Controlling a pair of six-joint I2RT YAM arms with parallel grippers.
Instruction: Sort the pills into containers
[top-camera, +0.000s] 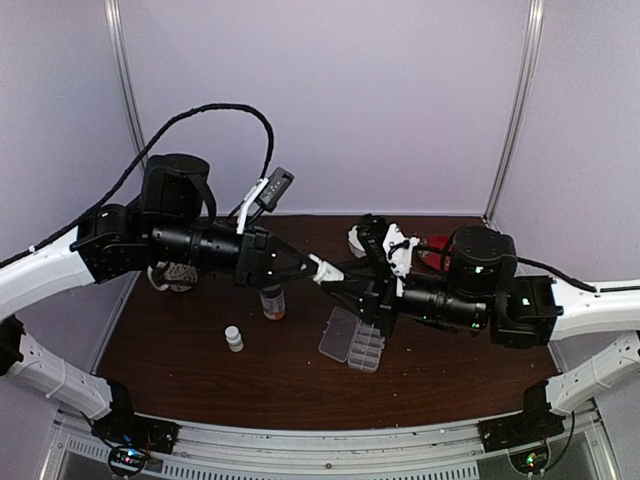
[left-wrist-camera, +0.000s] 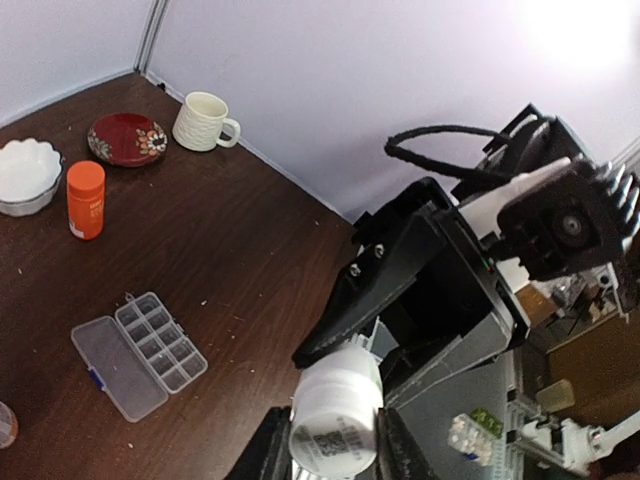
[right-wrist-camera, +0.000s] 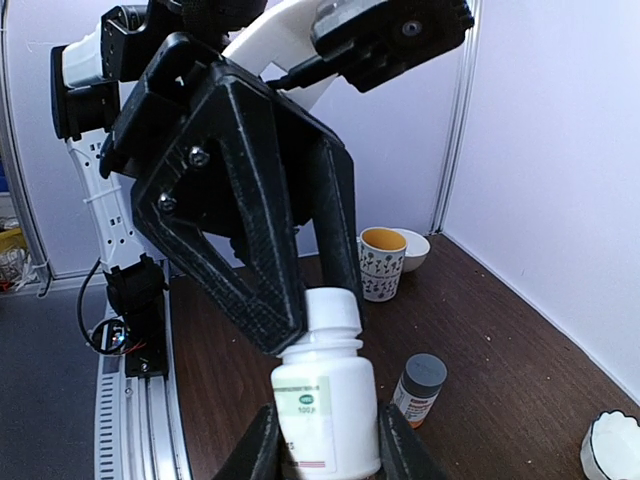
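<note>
A white pill bottle is held in the air between my two grippers. My left gripper is shut on its cap; the right gripper is shut on the labelled body. Cap and body appear joined. Below them on the table lies the clear pill organizer, its lid open and its compartments apparently empty. A second white bottle stands upright at left front. The amber bottle with a dark cap stands close by, partly behind the left arm in the top view.
An orange bottle, a scalloped white bowl, a red bowl and a white mug stand farther back. A patterned cup is on the left side. The table's front strip is otherwise clear.
</note>
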